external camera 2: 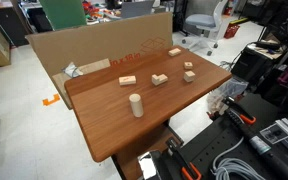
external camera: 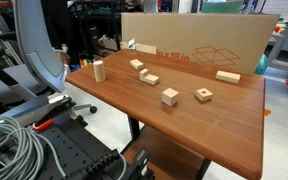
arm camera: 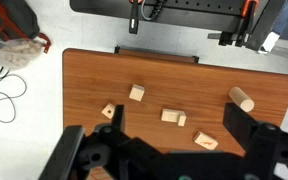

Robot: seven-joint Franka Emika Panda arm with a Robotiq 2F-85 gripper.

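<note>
A pale upright cylinder (external camera: 99,71) stands near the table's left end; it also shows as a cylinder (external camera 2: 136,105) in exterior view 2. Pale wooden blocks lie apart from each other: a cube (external camera: 170,97) near the front edge, a block with a raised part (external camera: 149,77) mid-table, a flat square piece (external camera: 203,95), and a longer block (external camera: 227,76) at the back. In the wrist view, my gripper shows as two dark fingers spread wide over the table, with no block held. A small block (arm camera: 137,92) and the knobbed block (arm camera: 173,116) lie below the gap.
A brown table (external camera: 219,125) carries the pieces, with much bare room around them. A tall cardboard sheet (external camera: 199,42) stands along its back edge. Coiled cables (external camera: 14,150) lie on the dark robot stand at the front left.
</note>
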